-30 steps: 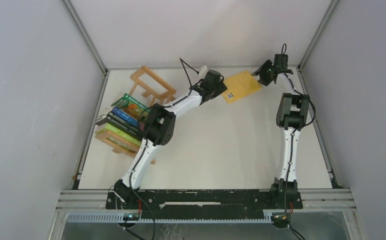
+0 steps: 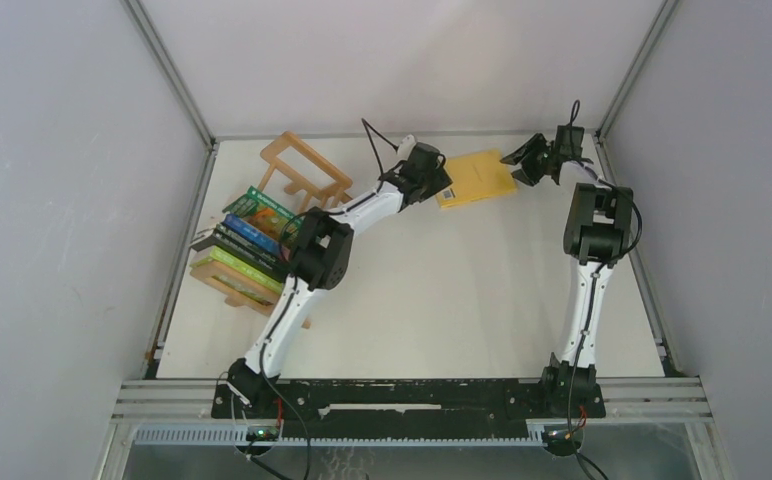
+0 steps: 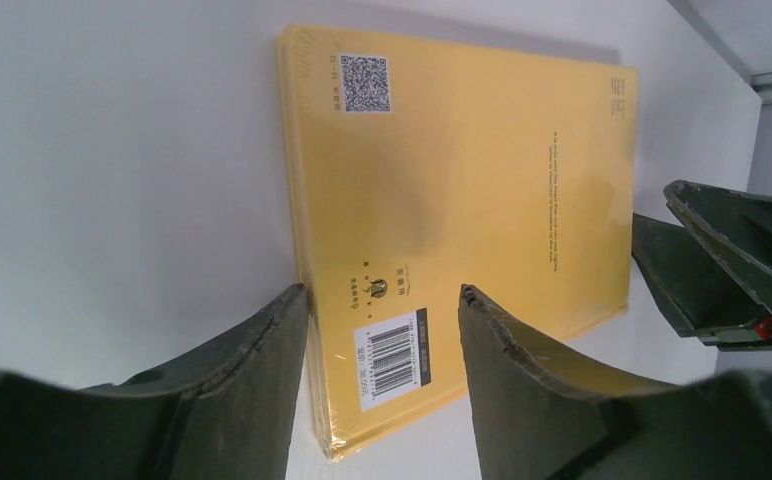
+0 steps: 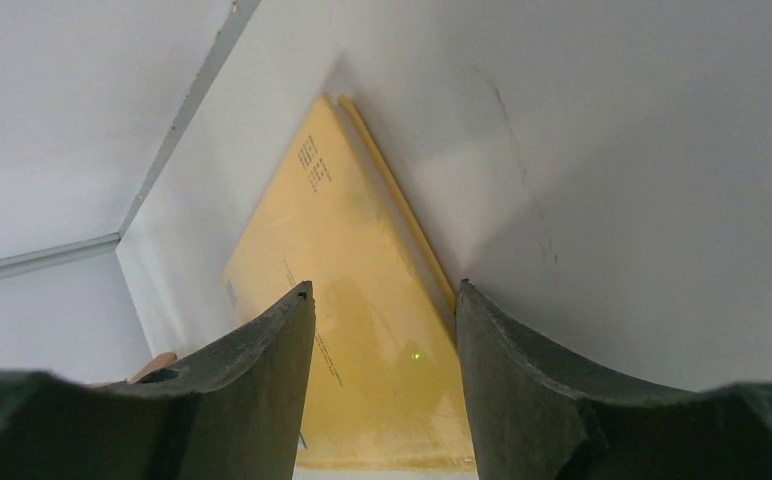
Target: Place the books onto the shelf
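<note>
A yellow book or file (image 2: 479, 176) lies flat at the back of the table, its back cover with codes facing up. In the right wrist view the yellow cover (image 4: 372, 340) shows a second thin yellow edge along its side. At its left end is my left gripper (image 2: 440, 185), fingers part open; in the left wrist view one finger (image 3: 272, 340) is beside the book's edge and the other over its cover. My right gripper (image 2: 511, 168) is at the right end, also part open, one finger (image 4: 477, 350) along the edge. Whether either grips it is unclear.
A wooden rack (image 2: 307, 160) at the left holds several upright books, among them a green one (image 2: 267, 213) and a blue one (image 2: 252, 233). The middle and front of the table are clear. A wall rises right behind the yellow book.
The yellow book has shifted slightly left and turned a little. My right gripper has moved slightly towards the front, staying at its right end; the left one has barely moved.
</note>
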